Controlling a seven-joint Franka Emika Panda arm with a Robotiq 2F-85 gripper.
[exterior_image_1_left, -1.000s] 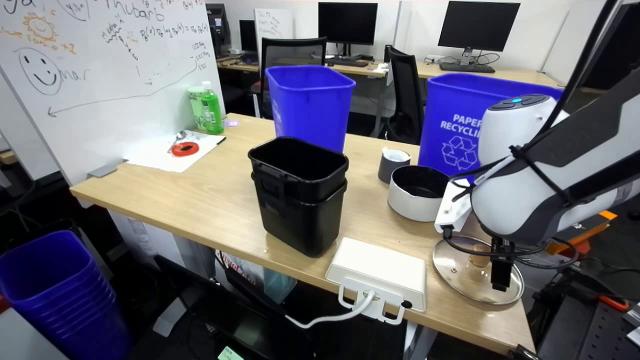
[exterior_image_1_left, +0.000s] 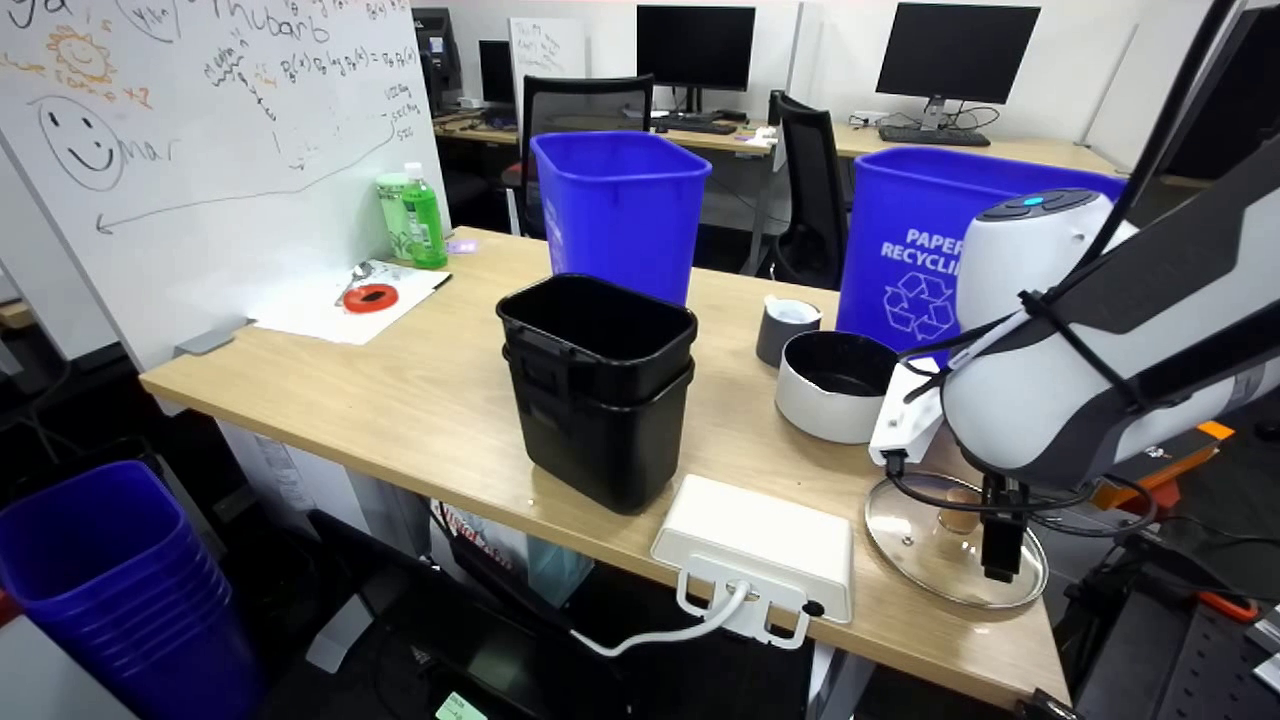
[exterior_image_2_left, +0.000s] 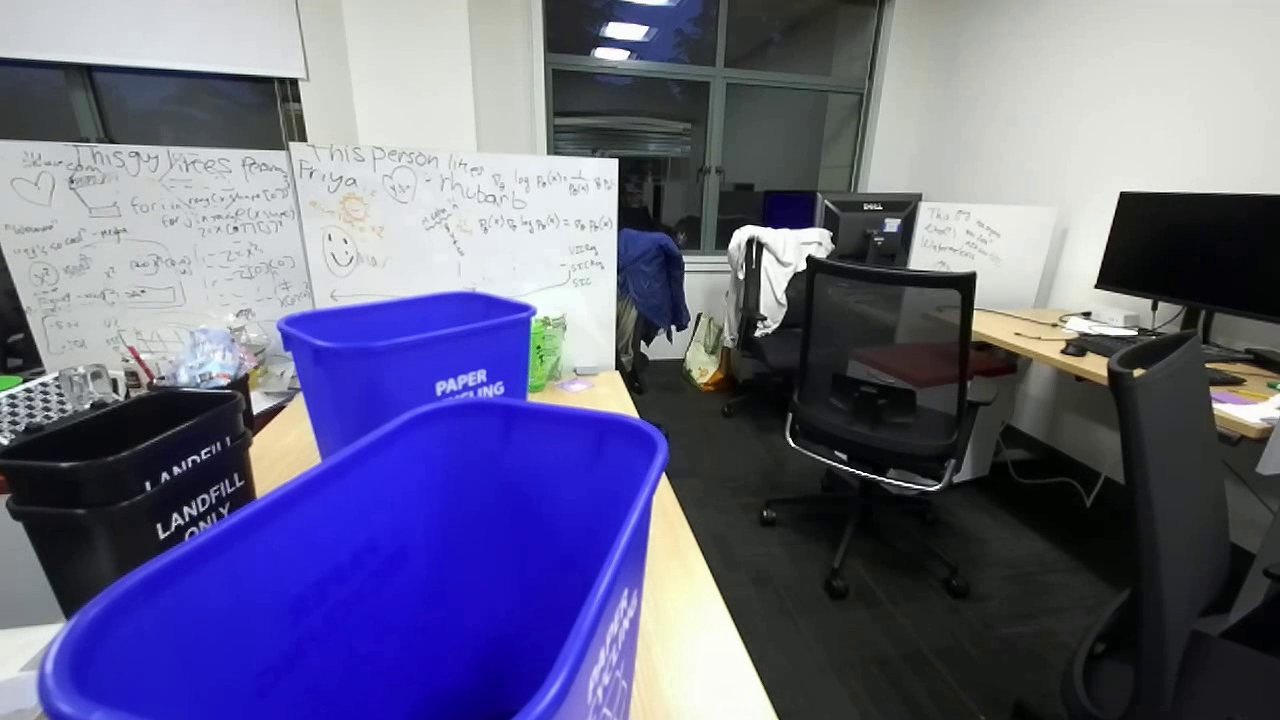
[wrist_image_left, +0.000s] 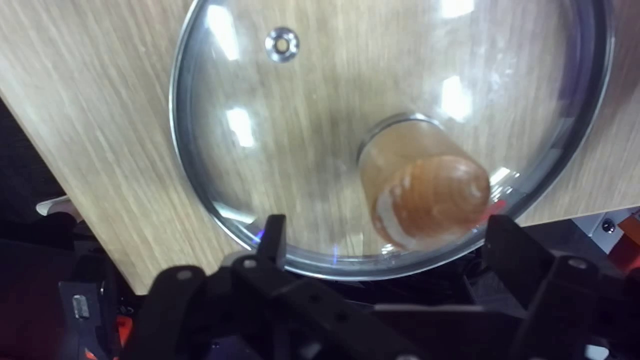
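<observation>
A round glass lid (wrist_image_left: 312, 180) with a metal rim lies on the wooden table, its brown knob (wrist_image_left: 438, 198) standing up from the middle. My gripper is open above the near part of the lid, with the knob's top lying between the lines of its two fingers and apart from both. Seen from exterior view 1, the lid (exterior_image_1_left: 900, 540) rests at the table's right end, and the gripper (exterior_image_1_left: 1003, 546) hangs over it, partly hidden by cables. A white pot (exterior_image_1_left: 822, 408) with a dark inside stands behind the lid, uncovered.
Two nested black bins (exterior_image_1_left: 600, 408), a blue bin (exterior_image_1_left: 618, 216) and a paper recycling bin (exterior_image_1_left: 918, 258) stand on the table. A grey cup (exterior_image_1_left: 780, 336) sits beside the pot. In front is a white box (exterior_image_1_left: 768, 540). Free table lies toward the left (exterior_image_1_left: 396, 372).
</observation>
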